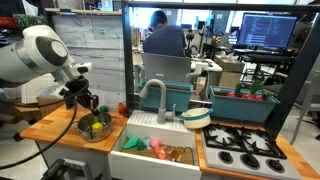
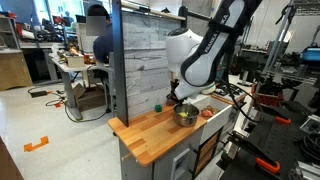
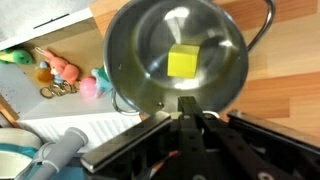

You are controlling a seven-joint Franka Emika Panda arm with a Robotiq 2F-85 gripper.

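A steel pot [image 1: 95, 126] rests on the wooden counter left of the sink, its open top facing up. Inside it lies a yellow block [image 3: 183, 61], against the metal bottom in the wrist view. My gripper is above the pot near one side of its rim, with its fingers close together and nothing visible between them. Exterior view 2 also has the pot [image 2: 186, 116] near the counter edge, with the gripper [image 2: 173, 100] just above it. The contact between fingertips and rim, if any, cannot be made out.
The white sink [image 1: 122, 147] with several toys is right of the pot, under a grey faucet [image 1: 160, 98]. Farther right are a lidded pot [image 1: 196, 118] and a stove [image 1: 243, 150]. Bare wood [image 2: 148, 135] lies beside the pot.
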